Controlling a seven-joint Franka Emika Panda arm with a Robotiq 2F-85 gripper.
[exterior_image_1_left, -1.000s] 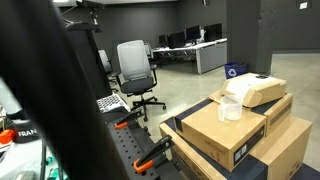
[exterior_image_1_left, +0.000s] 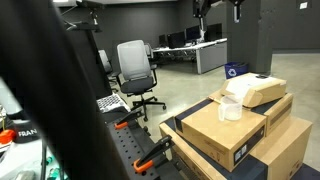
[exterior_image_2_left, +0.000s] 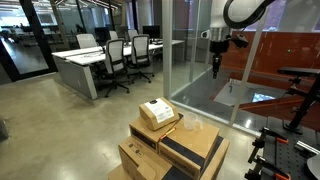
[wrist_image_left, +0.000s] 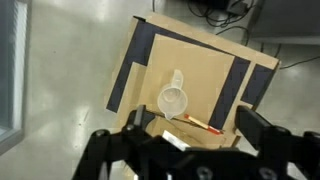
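Observation:
A pale translucent cup (exterior_image_1_left: 231, 107) with a handle stands upright on a brown cardboard box (exterior_image_1_left: 205, 122). Seen from above in the wrist view, the cup (wrist_image_left: 172, 102) has its handle pointing toward the top of the frame. Beside it on the cardboard lies a thin orange-red marker or pencil (wrist_image_left: 205, 125). My gripper is open, its dark fingers spread wide at the bottom of that view with nothing held between them. Exterior view 1 has the gripper (exterior_image_1_left: 218, 18) at its top edge, high above the boxes and clear of the cup.
Behind the cup sits a smaller cardboard package (exterior_image_1_left: 255, 87) with a white label. More boxes (exterior_image_2_left: 145, 160) support this one. Open floor (exterior_image_2_left: 70, 125) lies around the stack; office chairs (exterior_image_1_left: 136, 68) and desks stand farther off.
The gripper has come down into exterior view 1 from above; its fingers were out of sight one second ago. The cup and boxes have stayed put.

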